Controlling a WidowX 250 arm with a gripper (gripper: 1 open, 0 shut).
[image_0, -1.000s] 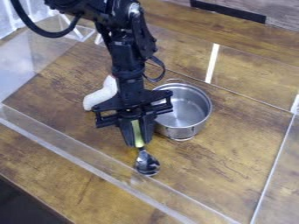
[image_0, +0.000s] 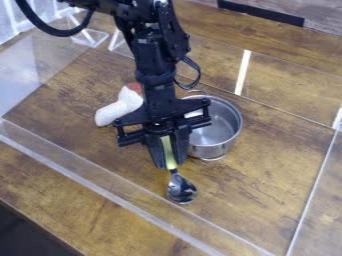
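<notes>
My gripper (image_0: 166, 150) is low over the wooden table, just left of a steel pot (image_0: 218, 140), and partly hides it. A ladle or spoon with a yellow-green handle (image_0: 170, 158) runs down from between the fingers to its shiny metal head (image_0: 182, 190) on or just above the table. I cannot tell whether the fingers are closed on the handle. A white object (image_0: 116, 111) with a red part lies behind the arm on the left.
Clear low walls or strips border the work area on the wooden table (image_0: 267, 180). The table is bare to the right and at the lower left.
Over the last second my gripper and the spoon have moved to the right, the spoon's head also slightly down in the view. More of the white object shows.
</notes>
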